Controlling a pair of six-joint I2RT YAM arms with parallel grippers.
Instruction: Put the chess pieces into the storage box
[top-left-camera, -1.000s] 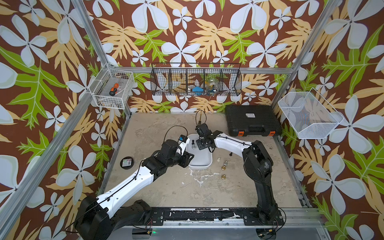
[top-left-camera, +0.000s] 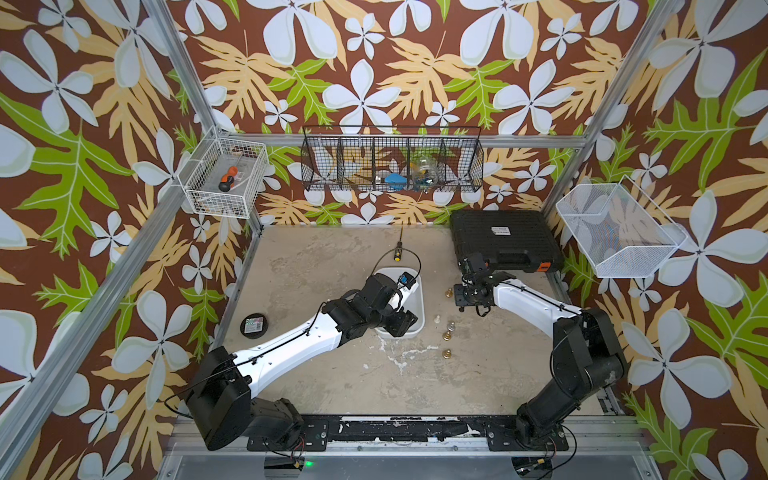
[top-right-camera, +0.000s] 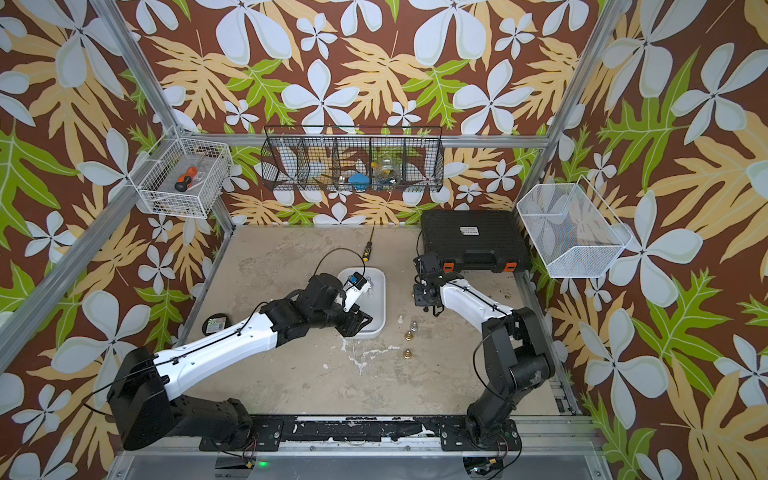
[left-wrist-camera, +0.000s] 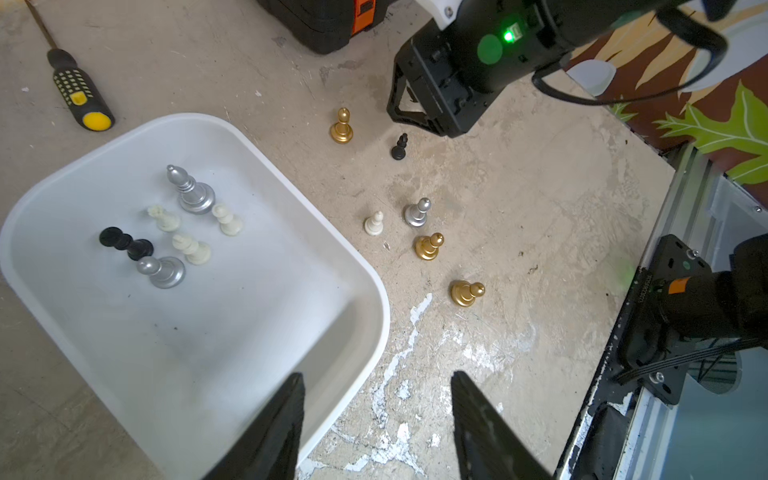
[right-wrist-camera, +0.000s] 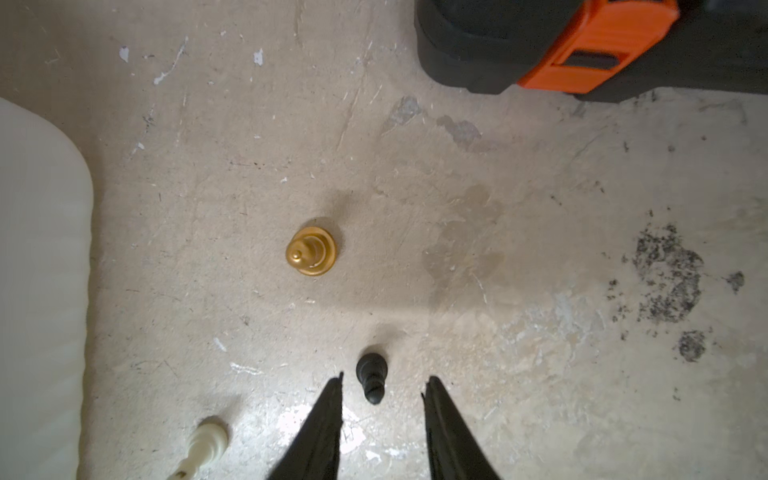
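Observation:
The white storage box (left-wrist-camera: 320, 320) holds silver, white and black chess pieces, among them a silver piece (left-wrist-camera: 194, 192). Outside it, on the table to its right, stand a black pawn (right-wrist-camera: 371, 374), gold pawns such as this gold pawn (right-wrist-camera: 312, 251), a silver pawn (left-wrist-camera: 417, 212) and a white pawn (left-wrist-camera: 373, 223). My left gripper is open and empty above the box's near right wall. Over the black pawn hovers my right gripper, open; in the right wrist view the pawn shows just beyond the gap between the fingertips.
A black tool case (top-left-camera: 508, 236) lies at the back right. Behind the box is a screwdriver (left-wrist-camera: 80, 96), and a round black tape roll (top-left-camera: 254, 325) sits at far left. The front right of the table is clear.
From over the box, my right arm has swung right to the black pawn. My left arm has moved right, now covering much of the box from above.

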